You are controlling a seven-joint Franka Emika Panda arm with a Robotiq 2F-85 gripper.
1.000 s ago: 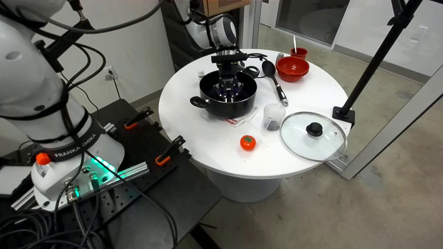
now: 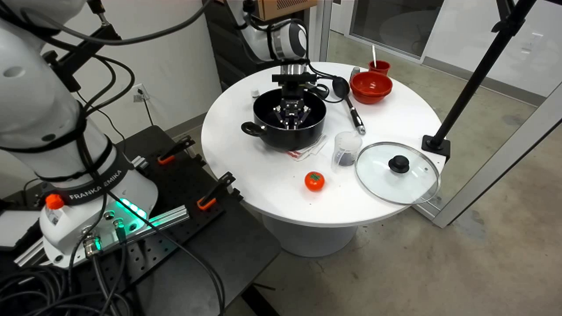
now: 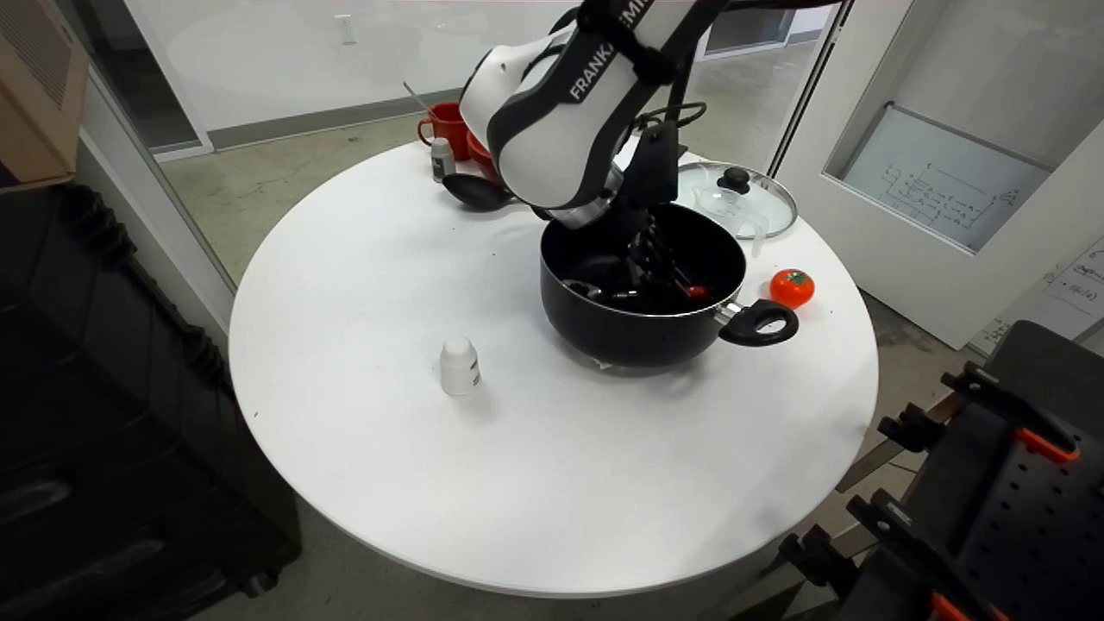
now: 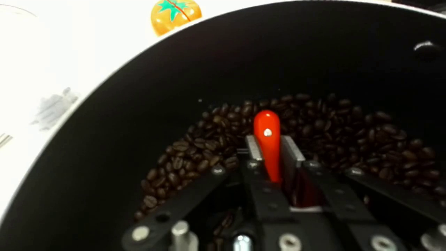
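Note:
Inside the black pot [image 2: 288, 138], my gripper is shut on a red, round-ended object [image 4: 267, 125], its end sticking up between the two fingertips. What the rest of that object looks like is hidden by the fingers. Dark coffee beans [image 4: 334, 129] cover the bottom of the pot around and beyond the fingers. In exterior view 2 a bit of red [image 3: 699, 293] shows at the gripper, below the pot's rim.
Near the pot are a tomato [image 2: 314, 181], a clear cup [image 2: 346, 147] and a glass lid [image 2: 398, 176]. A black ladle [image 2: 342, 88] and red bowls [image 2: 371, 86] lie farther back. A white shaker [image 3: 460, 366] stands alone; the table around it is bare.
My gripper and wrist have shifted slightly to the right in exterior view 1 and turned a little, still inside the pot. The pot and the things on the table have stayed put.

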